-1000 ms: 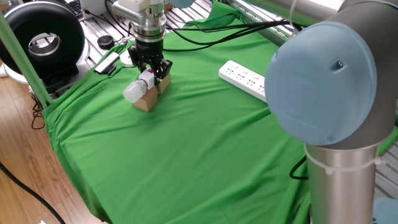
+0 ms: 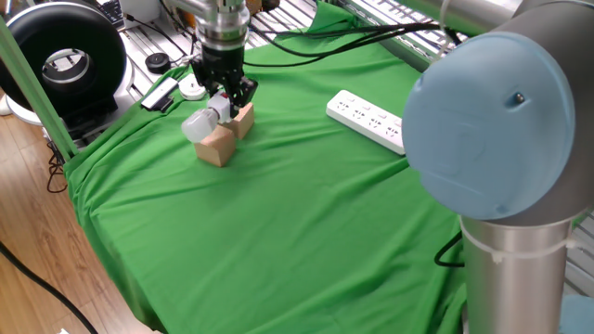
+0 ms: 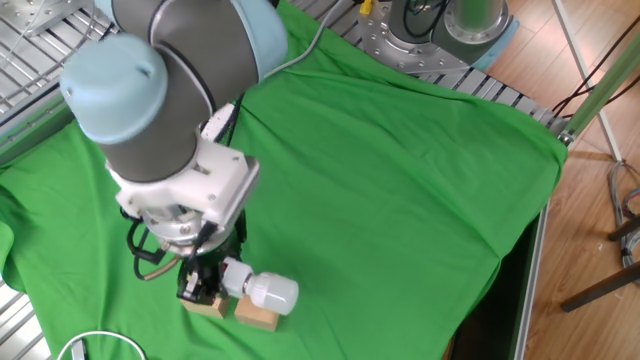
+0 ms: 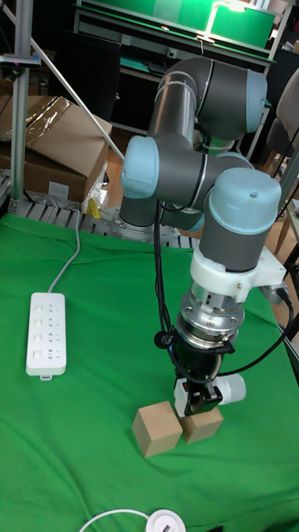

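Observation:
A white bulb (image 2: 198, 126) with a squarish white base is held on its side by my black gripper (image 2: 226, 98), whose fingers appear shut on the base. Just below are two wooden blocks, a front one (image 2: 216, 147) and a rear one (image 2: 244, 121), standing close together on the green cloth. In exterior view 2 the bulb (image 3: 273, 292) juts out to the right, over one block (image 3: 257, 314). Exterior view 3 shows the gripper (image 4: 200, 404) above the blocks, with the bulb (image 4: 232, 388) pointing right; its fingers partly hide the base.
A white power strip (image 2: 362, 118) lies on the cloth (image 2: 278, 223), well apart from the blocks. A round white puck with a cable (image 4: 165, 521) sits near the cloth's edge. Most of the cloth's middle is clear. A black ring-shaped device (image 2: 65, 60) stands off to one side.
My gripper has risen slightly over the last second, the bulb going up with it. More of the front block's top shows now. The blocks look unmoved.

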